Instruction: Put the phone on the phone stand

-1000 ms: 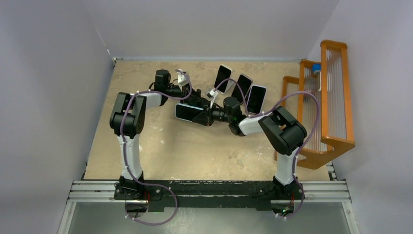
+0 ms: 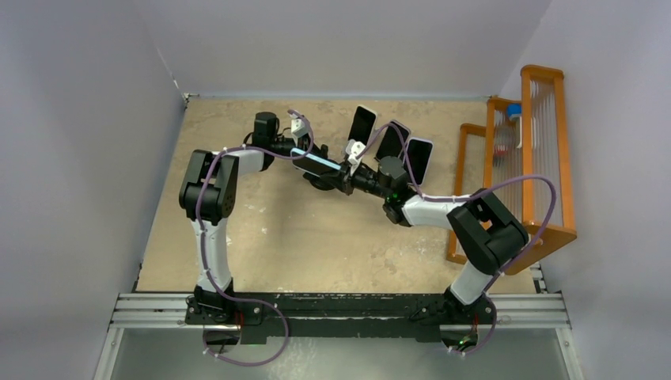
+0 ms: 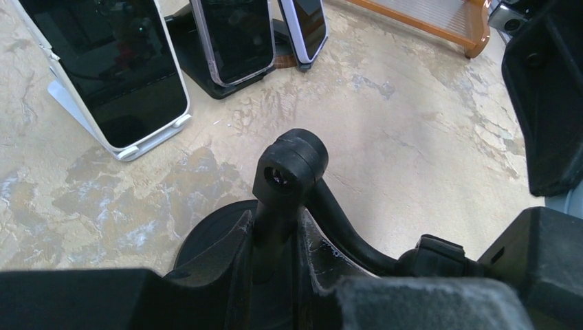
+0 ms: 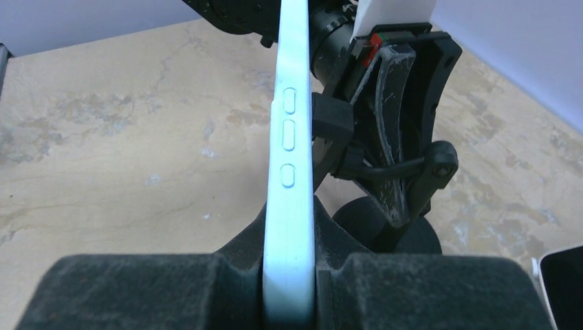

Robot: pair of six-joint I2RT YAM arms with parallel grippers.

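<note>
A black phone stand has a round base (image 3: 213, 230), a post (image 3: 292, 161) and a jointed arm (image 3: 361, 237) ending in a black head (image 4: 333, 117). The fingers of my left gripper stand on either side of the post; whether they press on it cannot be told. My right gripper is shut on the phone (image 4: 289, 151), which has a pale blue edge with side buttons. In the right wrist view the phone is edge-on, close beside the stand's head; contact between them is unclear. From above, the phone (image 2: 315, 163) partly hides the stand.
Toward the back, a phone with a white frame (image 2: 362, 123) and two others, one dark (image 2: 392, 141) and one pale purple-edged (image 2: 417, 160), lean on stands. A wooden rack (image 2: 559, 150) stands at the right. The front of the table (image 2: 316, 253) is clear.
My right gripper has carried the phone toward the back and slightly right, over the stand. The phone has turned from showing its dark face to more of its pale edge. The left arm is almost unmoved.
</note>
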